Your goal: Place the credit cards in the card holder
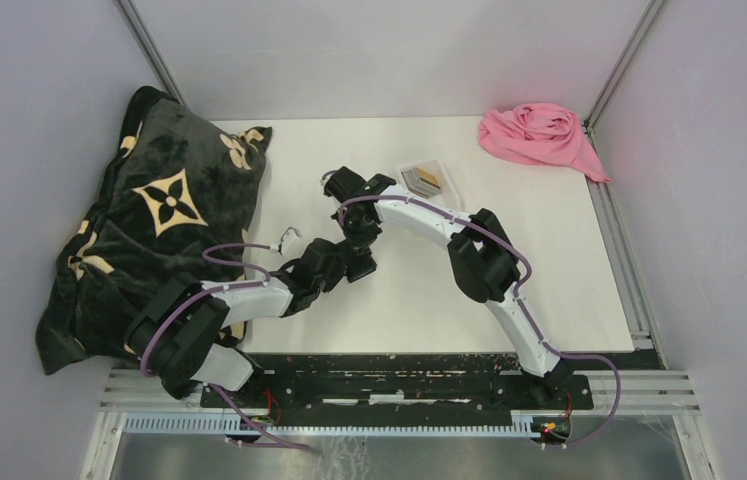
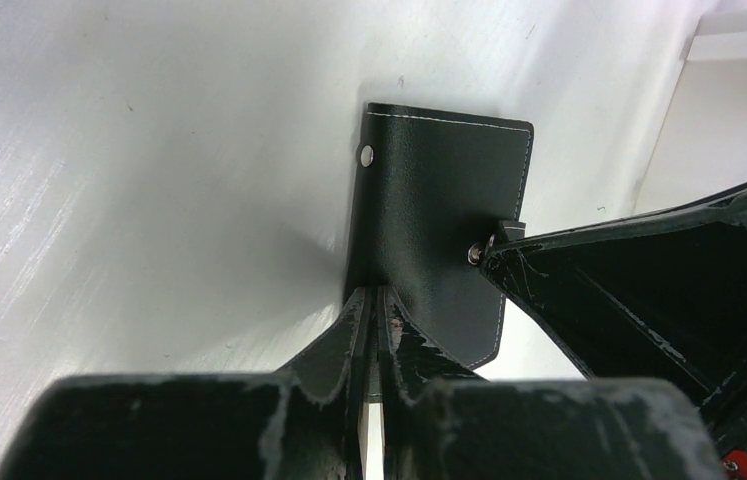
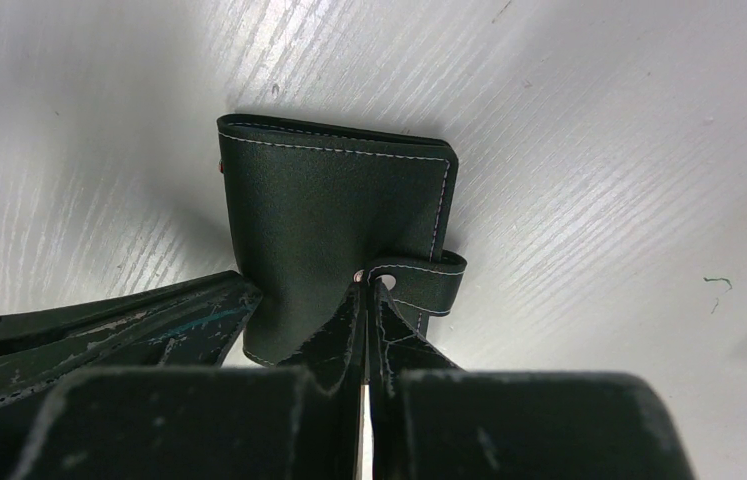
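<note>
A black leather card holder (image 1: 361, 266) lies folded on the white table, mostly under the two arms in the top view. White stitching runs along its edges. In the right wrist view the card holder (image 3: 334, 200) has its strap (image 3: 429, 284) on the right side, with a snap beside my right gripper's tips. My right gripper is shut at the strap, with nothing clear between its fingers. At the holder's opposite, folded edge, my left gripper is shut on it. No card shows in the holder.
At the back, a clear tray (image 1: 454, 190) holds tan and grey cards (image 1: 424, 178), partly behind the right arm. A pink cloth (image 1: 541, 138) lies at the back right, and a dark patterned blanket (image 1: 174, 205) covers the left. The table's right side is otherwise free.
</note>
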